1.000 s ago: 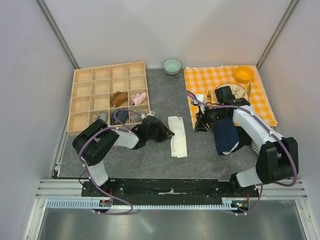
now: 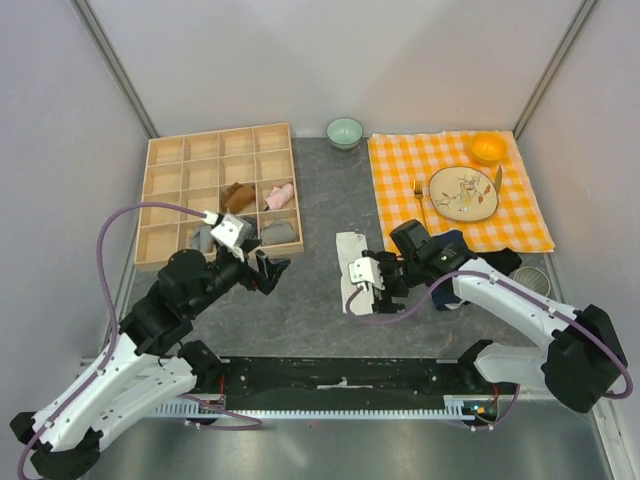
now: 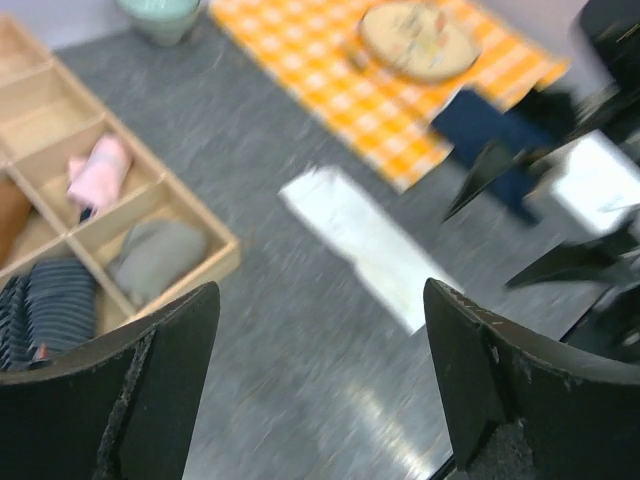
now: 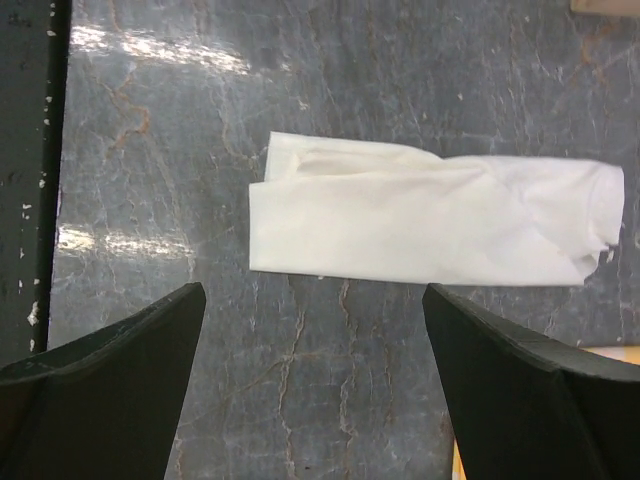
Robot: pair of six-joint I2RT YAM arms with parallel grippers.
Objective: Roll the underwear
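The white underwear (image 2: 352,265) lies flat on the grey table, folded into a long narrow strip. In the right wrist view the strip (image 4: 400,220) runs sideways, with a loose fold along one edge and a rumpled far end. My right gripper (image 2: 385,303) hangs over its near part and hides some of it in the top view; the fingers are open and empty, the fingers (image 4: 110,395) wide apart. My left gripper (image 2: 270,272) stands open to the left of the cloth, near the divided box, with nothing between its fingers.
A wooden divided box (image 2: 220,168) at the back left holds several rolled cloths, among them a pink one (image 2: 280,196). Dark blue cloth (image 2: 450,262) lies right of the underwear. A plate (image 2: 463,193) sits on the orange checked cloth (image 2: 400,160). Bare table surrounds the strip.
My left gripper has drawn back leftward, away from the cloth's edge. The right gripper has come left and toward the front, over the underwear. The cloth shows no clear change.
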